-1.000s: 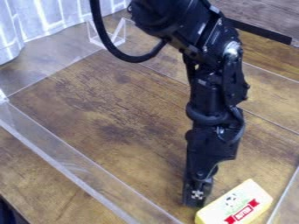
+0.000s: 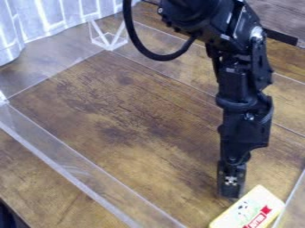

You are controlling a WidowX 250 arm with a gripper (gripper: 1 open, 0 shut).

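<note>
My black gripper [image 2: 233, 176] points straight down at the right side of the wooden tray floor, its tip low by the boards, just above and left of a pale yellow packet [image 2: 245, 212] with red and white print in the bottom right corner. Dark material with small white marks shows at the fingertips; whether anything is held between them is unclear.
Clear plastic walls [image 2: 71, 160] border the wooden floor [image 2: 119, 116] on the left and right. A white curtain [image 2: 30, 22] hangs at the top left. The middle and left of the floor are clear.
The arm and gripper have moved right and slightly up in the view, from the packet's left toward its upper left. The packet sits slightly farther right and lower.
</note>
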